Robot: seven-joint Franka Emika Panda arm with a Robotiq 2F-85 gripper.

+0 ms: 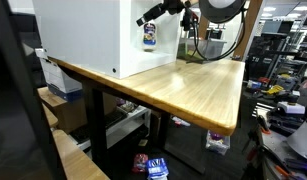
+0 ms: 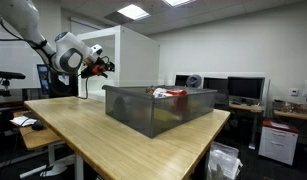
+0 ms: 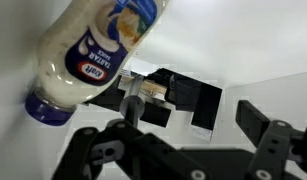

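A tartar sauce bottle, pale with a dark blue cap and a blue label, fills the upper left of the wrist view. Exterior view 1 shows the same bottle against the white panels, just below my gripper. What supports it is hard to make out. My gripper is open, its dark fingers wide apart and no object held between them. The bottle lies off toward the left finger's side; whether they touch cannot be told. From exterior view 2, the gripper appears beside the white partition, high above the table.
Tall white panels stand close by the gripper. A wooden table has a broad clear surface. On it, in exterior view 2, sits a dark grey bin with red and white items at its top. Several boxes lie on the floor below.
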